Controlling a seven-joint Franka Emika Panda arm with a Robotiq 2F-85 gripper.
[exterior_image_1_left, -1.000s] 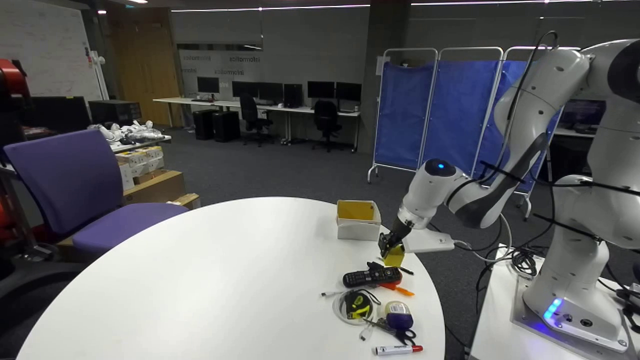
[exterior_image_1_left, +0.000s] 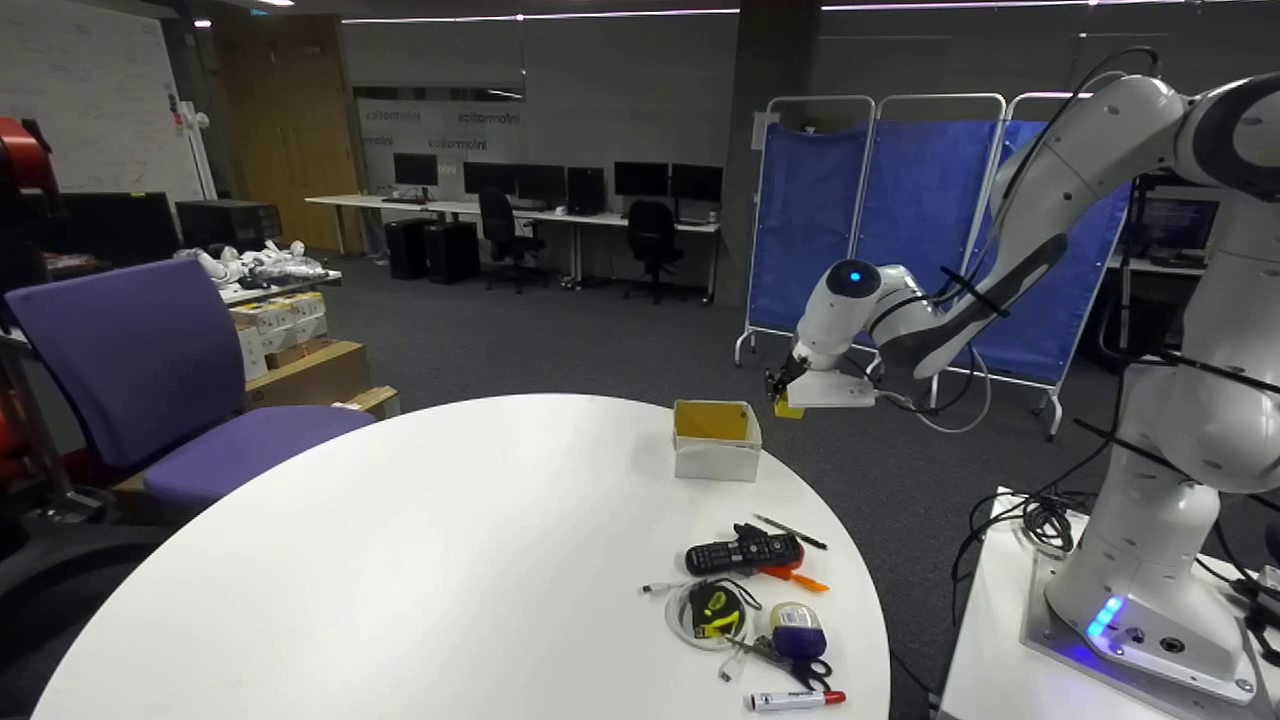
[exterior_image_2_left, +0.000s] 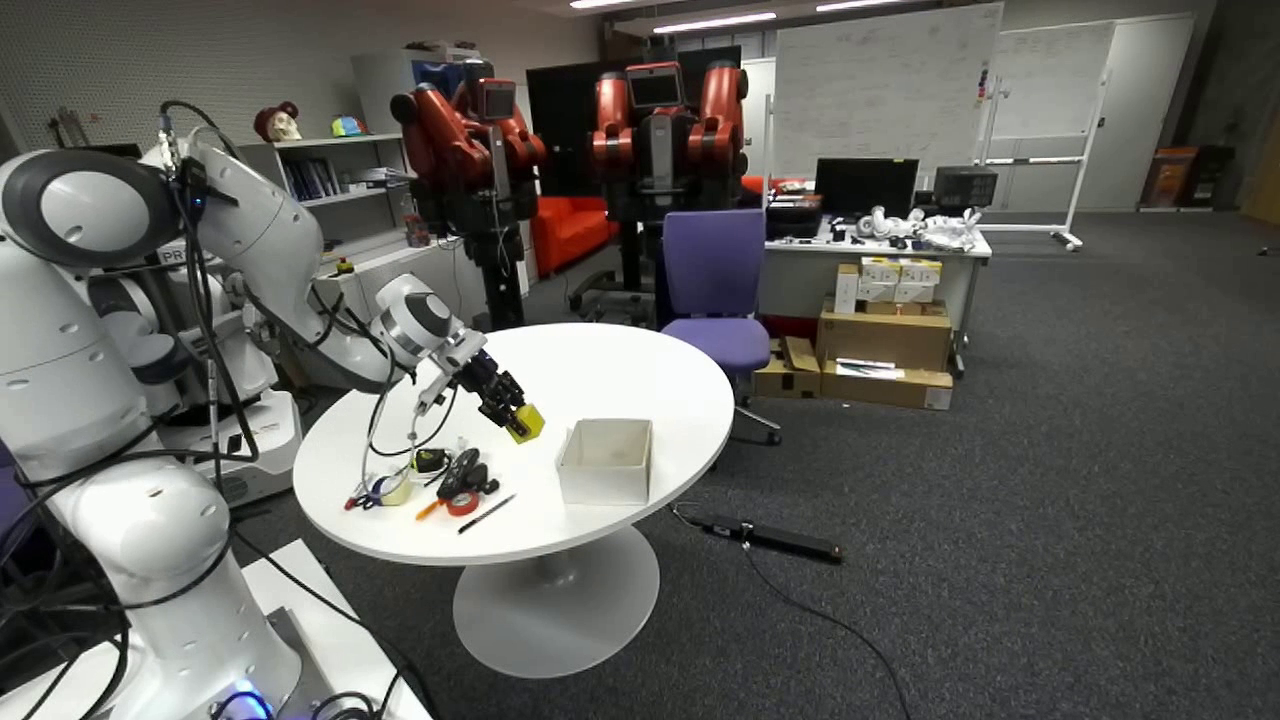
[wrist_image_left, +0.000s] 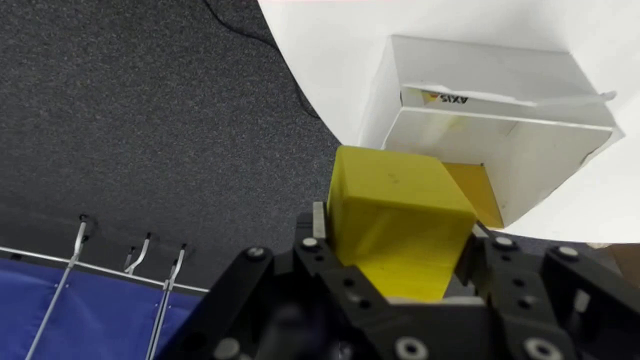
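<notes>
A yellow block (wrist_image_left: 390, 222) is clasped between the fingers of my gripper, and it fills the middle of the wrist view. An open white box (wrist_image_left: 486, 72) with a yellowish inside stands on the table beyond it. In the first exterior view, the gripper (exterior_image_1_left: 782, 386) is up and to the right of the box (exterior_image_1_left: 716, 461), with the block (exterior_image_1_left: 788, 409) showing below the fingers. The second exterior view has the block (exterior_image_2_left: 525, 422) to the left of the box (exterior_image_2_left: 605, 482), clear of it.
The round white table (exterior_image_1_left: 456, 564) carries a remote (exterior_image_1_left: 732, 553), tape measure (exterior_image_1_left: 717, 610), scissors (exterior_image_1_left: 801, 667), a red-capped marker (exterior_image_1_left: 794, 700) and a pen (exterior_image_1_left: 792, 532) near its right edge. Its middle and left are bare. Blue screens (exterior_image_1_left: 810, 228) stand behind the arm.
My gripper has risen and shifted farther from the first exterior camera, carrying the yellow block from just above the remote and pen. The box and loose items have stayed put.
</notes>
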